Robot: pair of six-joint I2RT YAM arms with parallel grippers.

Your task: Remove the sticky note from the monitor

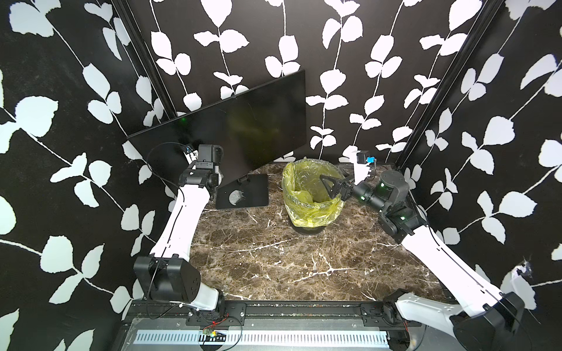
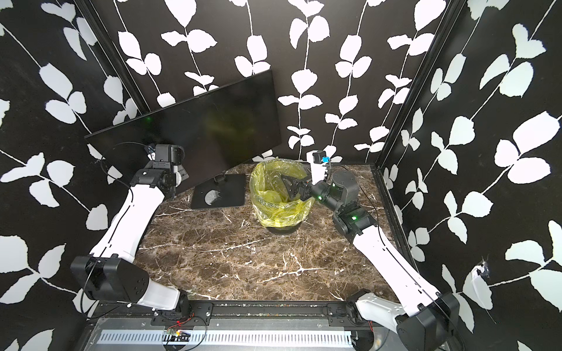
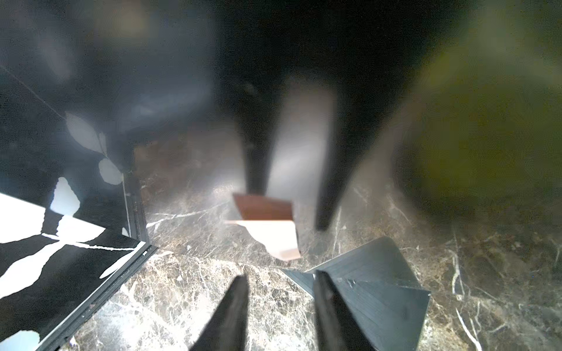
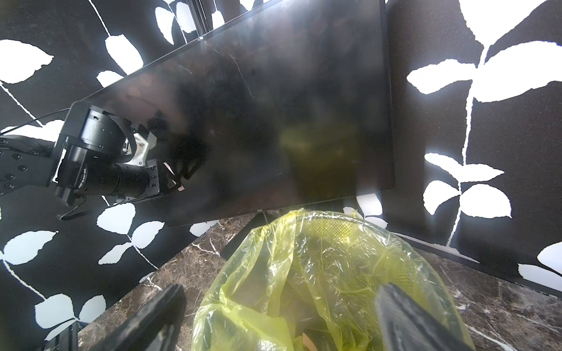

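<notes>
A pale, pinkish sticky note (image 3: 274, 235) stands out from the dark screen of the monitor (image 1: 251, 122) in the left wrist view, with a brownish reflection above it. My left gripper is close to the screen, its fingers parted. The note appears just beyond the fingertips, roughly in line with the gap; whether they touch it cannot be told. From above, the left wrist hides the note. My right gripper is open over the yellow-lined bin (image 4: 333, 234), with nothing visible between its fingers.
The monitor's black base (image 1: 254, 196) rests on the brown marbled table (image 1: 263, 251), left of the bin. A small orange piece (image 4: 308, 342) shows low inside the yellow bag. The table's front half is clear.
</notes>
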